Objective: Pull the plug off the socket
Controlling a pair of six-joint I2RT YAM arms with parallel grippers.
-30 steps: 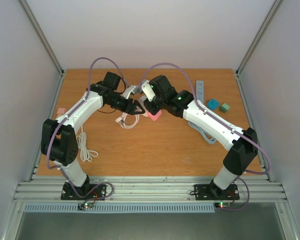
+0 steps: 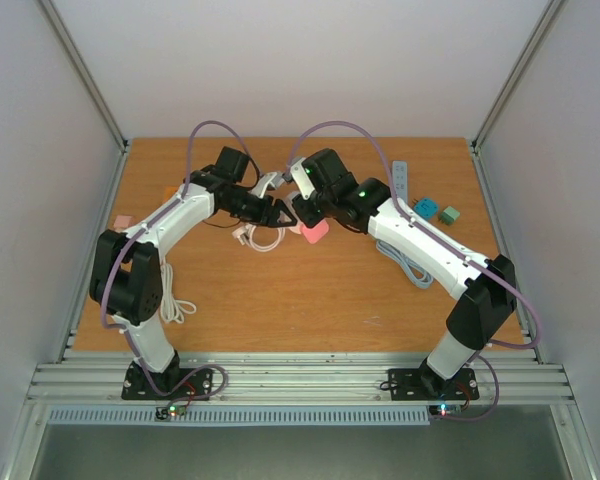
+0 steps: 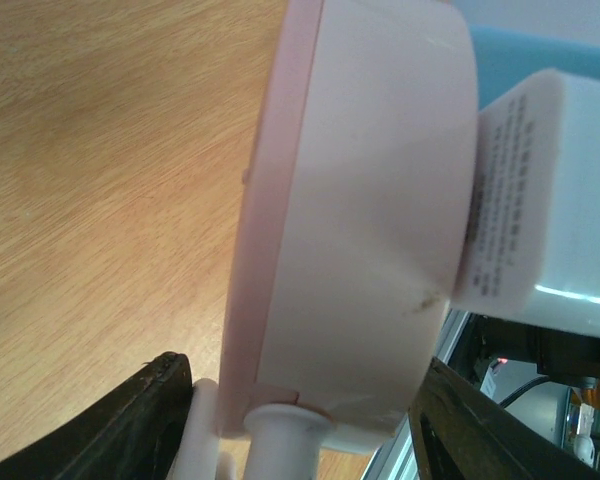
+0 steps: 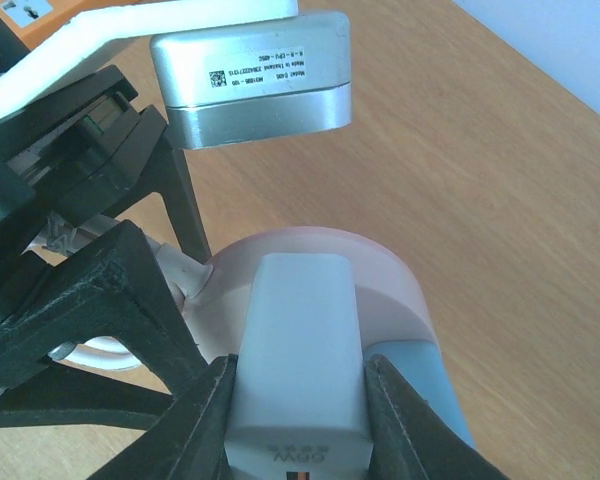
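A rounded pink-and-white body (image 3: pixel 365 200), which looks like the socket, fills the middle of the left wrist view, with a white cord (image 3: pixel 283 445) leaving its near end. My left gripper is open, its fingers apart on either side of that cord end. In the right wrist view, my right gripper is shut on a pale block (image 4: pixel 302 320), seemingly the plug. The block lies against the pinkish body (image 4: pixel 390 285); whether they are still joined cannot be seen. From above, both grippers meet over the table and hide most of the pair.
A coiled white cable (image 2: pixel 265 240) lies under the left gripper. Other cables lie at left (image 2: pixel 172 300) and right (image 2: pixel 412 268). A grey power strip (image 2: pixel 400 180), a blue block (image 2: pixel 426 208) and a green block (image 2: pixel 449 215) sit at the right. The table's front middle is clear.
Both grippers have shifted slightly to the right in the top view, and the white cable beneath them has moved along with them. The pink part has also edged right.
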